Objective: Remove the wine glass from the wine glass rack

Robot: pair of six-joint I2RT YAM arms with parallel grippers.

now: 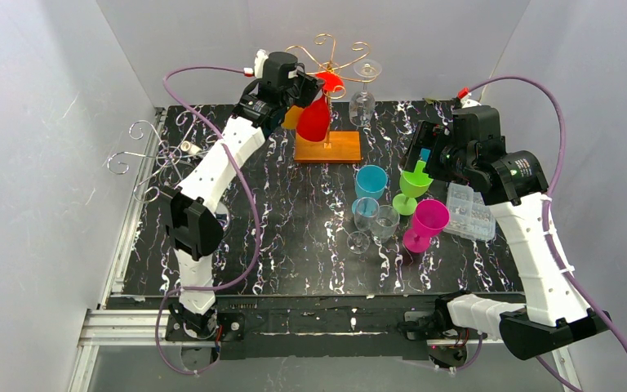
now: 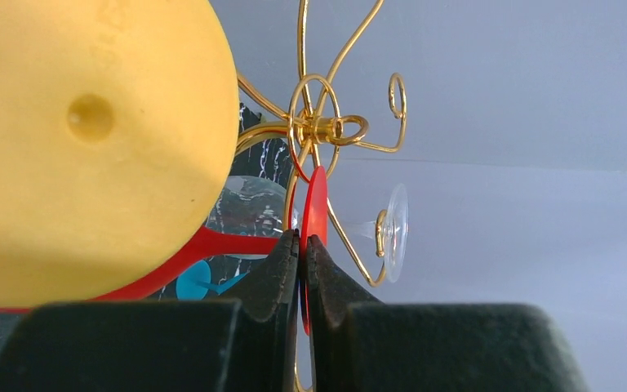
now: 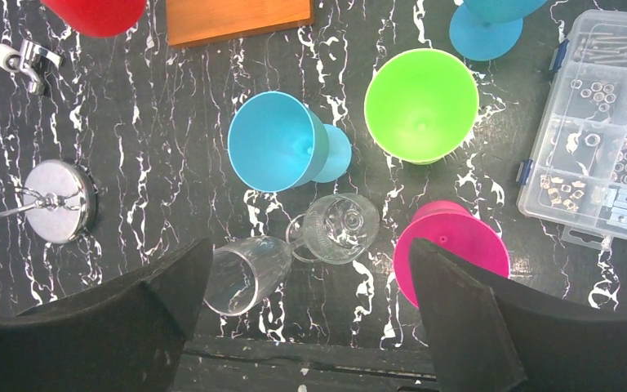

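The gold rack (image 2: 326,128) on its wooden base (image 1: 327,153) stands at the back, with a red wine glass (image 1: 313,122) at it, and a yellow one (image 2: 90,163) and a clear one (image 1: 362,106) hanging from it. My left gripper is shut on the red glass's foot, seen edge-on among the gold arms; whether the foot still rests on its hook is unclear. My right gripper stands open over the table on the right, nothing between its fingers.
Blue (image 3: 269,143), green (image 3: 421,106), pink (image 3: 449,245) and clear glasses (image 3: 335,229) stand at the centre right, beside a parts box (image 3: 588,139). A silver wire stand (image 1: 163,155) is at the left. The middle left table is fairly clear.
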